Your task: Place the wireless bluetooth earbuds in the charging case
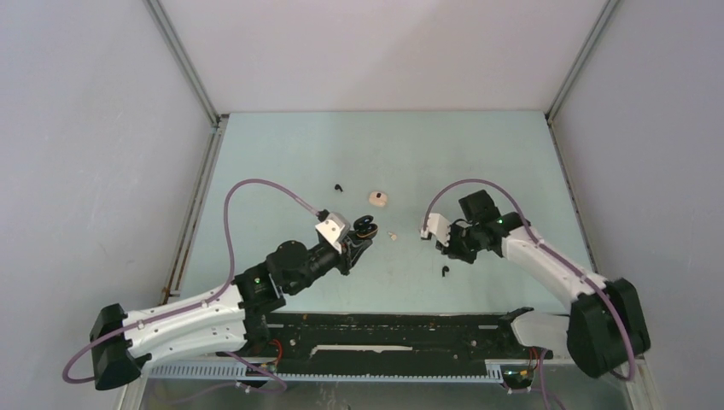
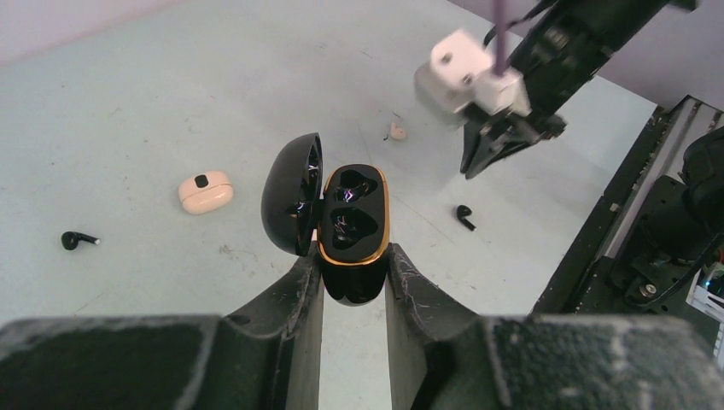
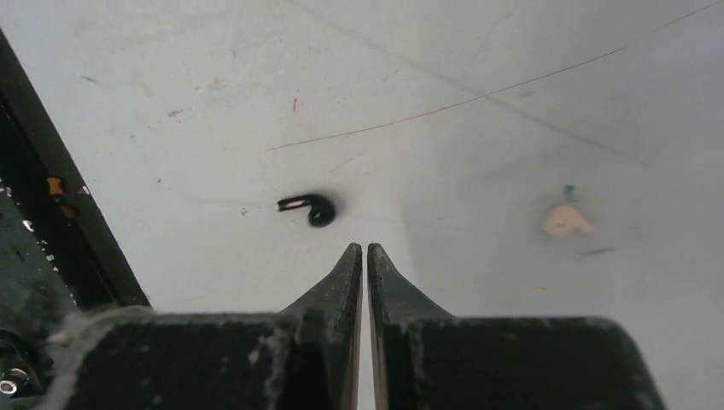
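Note:
My left gripper is shut on an open black charging case [image 2: 353, 222] with a gold rim, both wells showing empty. A black earbud [image 3: 318, 210] lies on the table below my right gripper, whose fingers are shut with nothing visible between them at the tips. A second black earbud [image 2: 75, 240] lies farther left in the left wrist view, at the back in the top view.
A pale pink closed case [image 2: 205, 193] rests mid-table, with a small pale earbud [image 3: 565, 219] nearer the right arm. The back of the table [image 1: 384, 137] is otherwise clear; the front edge borders a dark rail.

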